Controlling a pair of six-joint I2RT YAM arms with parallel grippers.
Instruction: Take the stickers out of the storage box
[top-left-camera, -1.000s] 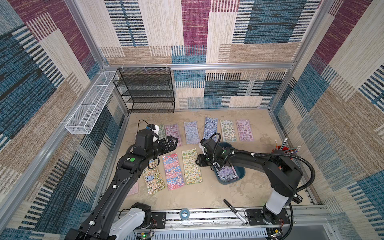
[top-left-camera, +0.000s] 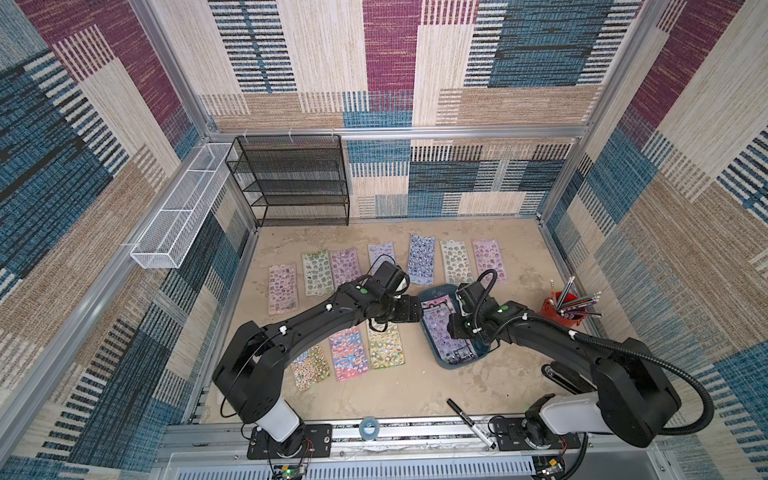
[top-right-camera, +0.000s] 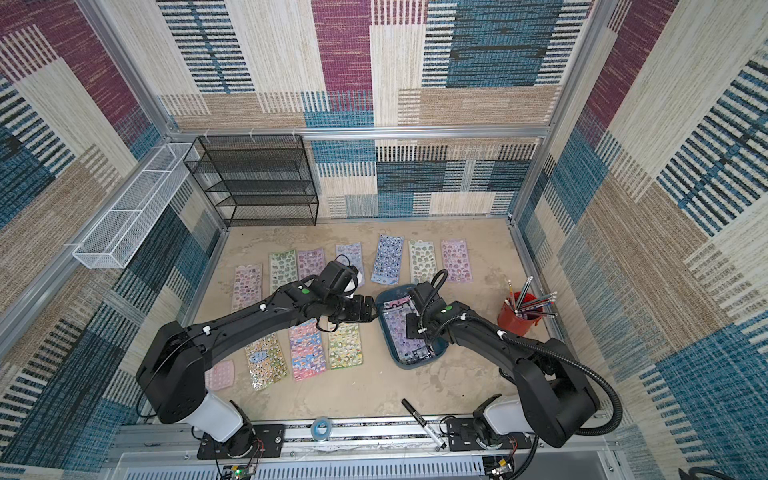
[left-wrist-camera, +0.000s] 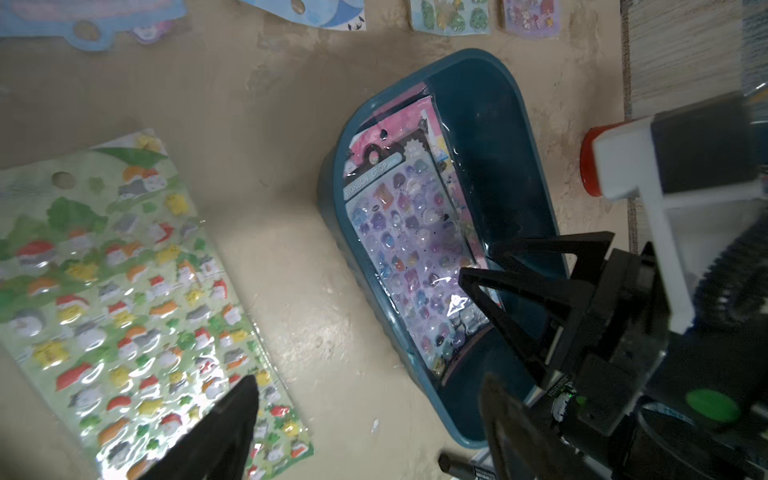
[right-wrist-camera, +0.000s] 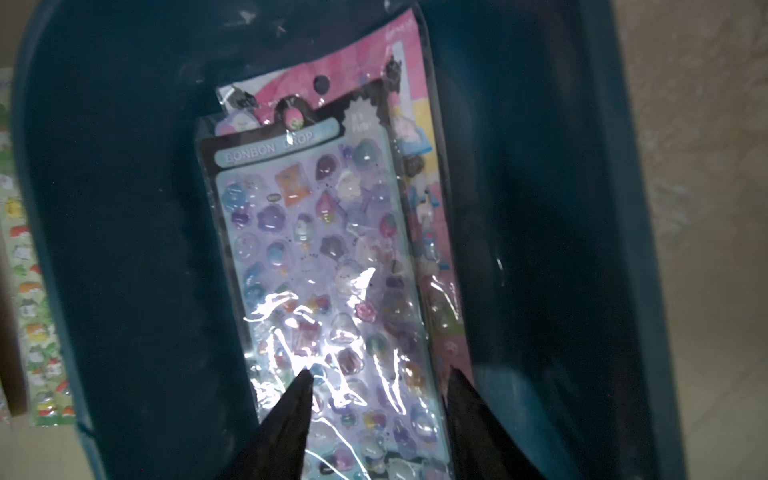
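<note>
The teal storage box (top-left-camera: 482, 352) holds sticker sheets: a lilac sheet (right-wrist-camera: 320, 264) with a "Bonbon Drop" header lies over a pink-edged sheet (right-wrist-camera: 438, 240). My right gripper is over the box, open, fingers above the lilac sheet with nothing held. My left gripper is just left of the box, between it and a green-yellow sticker sheet (left-wrist-camera: 128, 304), its fingers apart and empty.
Many sticker sheets (top-left-camera: 455, 260) lie spread on the table behind and left of the box. A red pen cup (top-left-camera: 560, 314) stands at right; a marker (top-left-camera: 468, 420) lies at the front, a black wire rack (top-left-camera: 288, 180) at the back left.
My left gripper has moved right toward the box. My right gripper has shifted from the box's left side to over the sheets inside it.
</note>
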